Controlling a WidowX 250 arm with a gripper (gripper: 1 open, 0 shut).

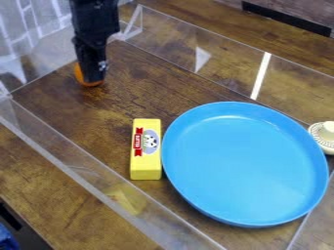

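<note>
My black gripper [92, 61] hangs at the upper left, over a small orange object [86, 72] near the clear tray wall. The gripper looks shut; whether anything is between its fingertips cannot be made out, as it partly covers the orange object. A yellow box [145, 148] with a red label lies upright along the view in the middle, just left of a large blue plate [245, 161].
Clear acrylic walls enclose the wooden surface [78, 122]. A white round object [322, 135] sits at the right edge. The middle left and upper middle of the wood are bare.
</note>
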